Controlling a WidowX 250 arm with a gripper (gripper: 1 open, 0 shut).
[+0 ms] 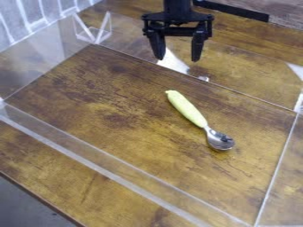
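My black gripper [178, 46] hangs open at the top centre of the view, over the back of the wooden surface, with nothing visible between its fingers. In front of it, near the middle, lies a spoon with a pale yellow handle [185, 107] and a shiny metal head [219, 139], the head toward the lower right.
A low clear-walled enclosure [106, 167] surrounds the wooden work surface [101, 115]. The wood around the spoon is bare. A white patch [173, 65] shows just beyond the back wall, below my gripper.
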